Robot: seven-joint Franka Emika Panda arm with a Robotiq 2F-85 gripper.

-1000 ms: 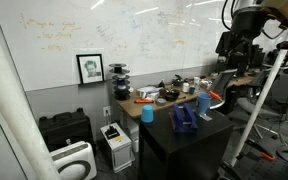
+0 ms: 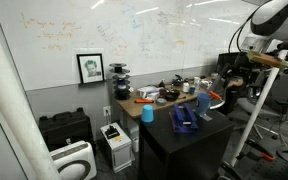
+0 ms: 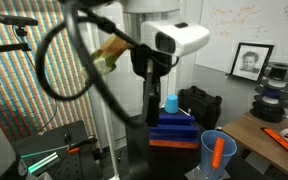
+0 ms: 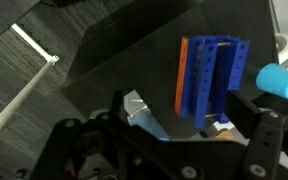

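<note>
Above the black table (image 2: 192, 146), toward its right side, my gripper points down. In the wrist view its dark fingers stand wide apart, with no object held between them. A blue rack (image 4: 206, 80) with an orange strip along one side lies on the table. Close to it is a light-blue cup (image 4: 279, 82). In exterior view 2 a blue cup (image 3: 214, 158) has an orange thing (image 3: 218, 152) showing at its front. My arm (image 3: 149, 60) covers much of that view's left half and hides the fingertips there.
A wooden bench (image 2: 149, 107) behind the table carries a dark stack of round pieces (image 2: 120, 80) and several pans and tools. A white post (image 2: 254, 115) rises at the right. Bare black tabletop shows beside the rack in the wrist view.
The arm has swung downward in exterior view 1, and the gripper has come lower. The rack and both cups look unmoved.
</note>
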